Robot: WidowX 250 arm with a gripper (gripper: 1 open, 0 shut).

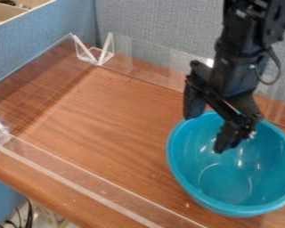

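The black gripper (214,122) stands open over the back left part of a large teal bowl (228,183), its lower fingertip reaching down inside the rim. Nothing shows between its fingers. The bowl rests on the wooden table at the right.
The wooden table (97,120) is clear left of the bowl. Transparent barriers with white brackets (93,51) run along the back and front. A blue padded wall (26,58) bounds the left, a grey padded wall (145,22) the back.
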